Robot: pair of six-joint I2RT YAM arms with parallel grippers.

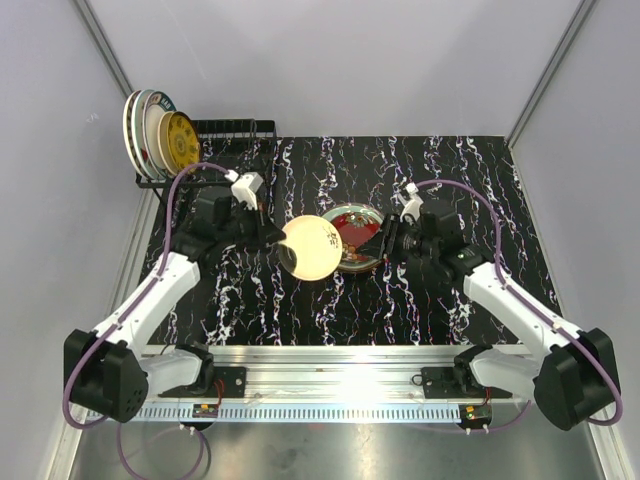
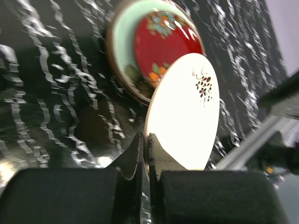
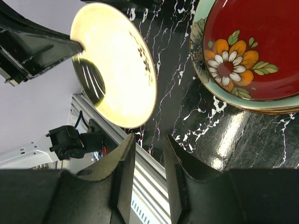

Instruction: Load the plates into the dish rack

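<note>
A cream plate (image 1: 316, 248) with a small dark floral print hangs tilted over the table, its left rim pinched by my left gripper (image 1: 279, 238). In the left wrist view the fingers (image 2: 161, 156) are closed on that plate's edge. My right gripper stands open and empty, apart from the cream plate (image 3: 119, 70). Behind it on the table lies a stack: a red floral plate (image 3: 261, 42) on top of a pale green one (image 3: 203, 21). The black dish rack (image 1: 262, 127) at the back left holds several upright plates (image 1: 150, 130).
Black marbled table (image 1: 440, 160) is clear at the back right and along the front. A metal rail (image 1: 350, 360) runs along the front edge. Walls close in the left, right and back.
</note>
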